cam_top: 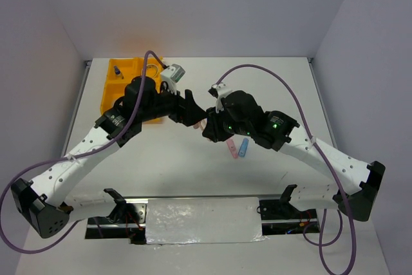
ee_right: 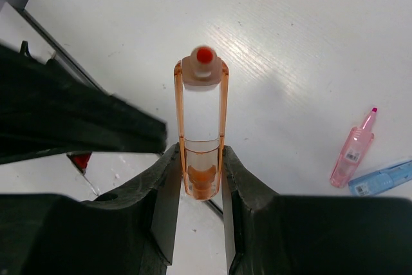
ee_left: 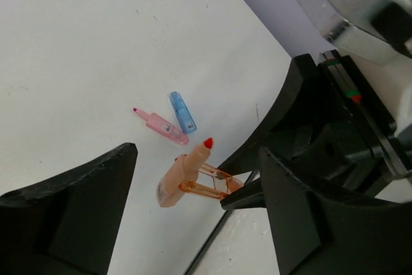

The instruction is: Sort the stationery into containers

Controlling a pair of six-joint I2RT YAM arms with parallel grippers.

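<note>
An orange highlighter point(ee_right: 203, 76) with a red tip stands out from my right gripper, which is shut on its clear lower end. In the left wrist view that same highlighter point(ee_left: 174, 181) lies in the gap between my left fingers, which are spread apart and not visibly touching it. My left gripper point(cam_top: 196, 118) and right gripper point(cam_top: 209, 130) meet above the middle of the table. A pink highlighter point(cam_top: 232, 148) and a blue one point(cam_top: 243, 147) lie side by side on the table below my right arm.
At the back left sits an orange compartment tray point(cam_top: 105, 102), partly covered by my left arm. It holds a dark marker point(cam_top: 118, 72) and a yellowish ring point(cam_top: 152, 69). The back right and front middle of the white table point(cam_top: 174, 165) are clear.
</note>
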